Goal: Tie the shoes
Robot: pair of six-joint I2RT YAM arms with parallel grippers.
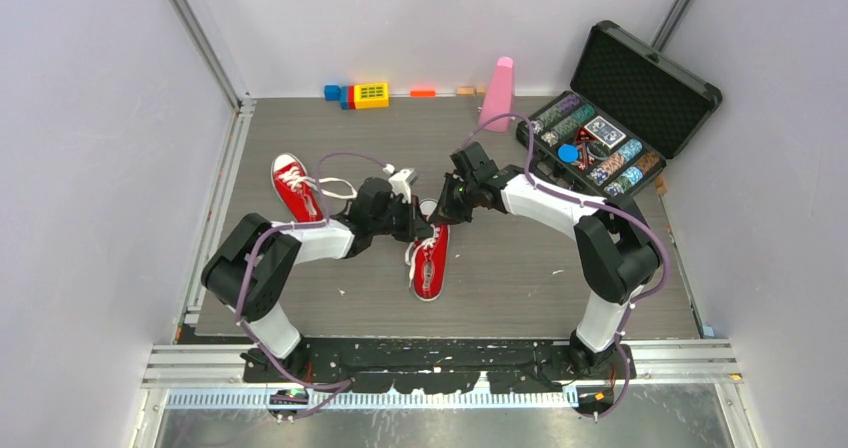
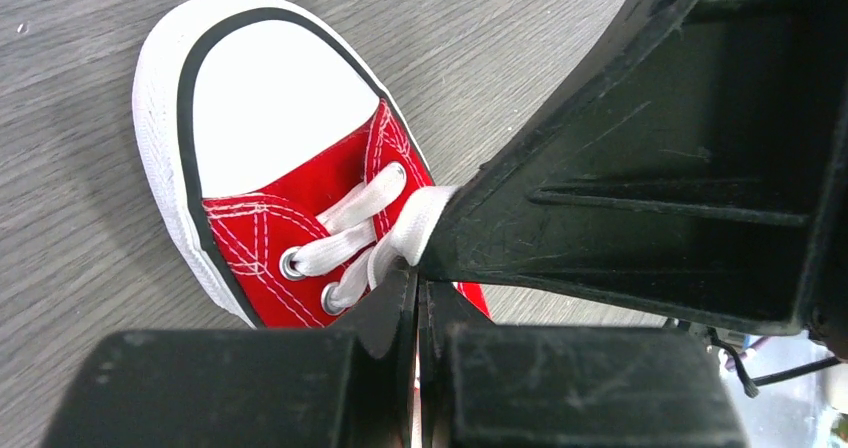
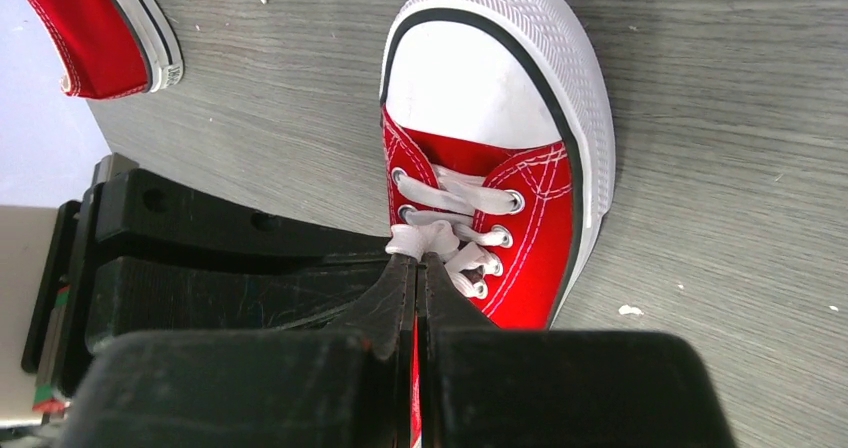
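A red sneaker (image 1: 430, 268) with a white toe lies in the middle of the table, its toe toward the back. Over its laced front, my left gripper and right gripper are close together, both shut. White lace (image 3: 425, 236) bunches right at the right fingertips. From the left wrist, lace (image 2: 420, 218) runs up against the right gripper's finger and past the left tips. Whether either pair of tips pinches it is hidden. A second red sneaker (image 1: 297, 188) rests at the left, its white laces loose to the right.
At the back right stands an open black case (image 1: 610, 148) of poker chips. A pink object (image 1: 497, 96), toy blocks (image 1: 370, 95) and an orange block (image 1: 422, 93) line the back edge. Bare table (image 1: 530, 288) extends to the front right.
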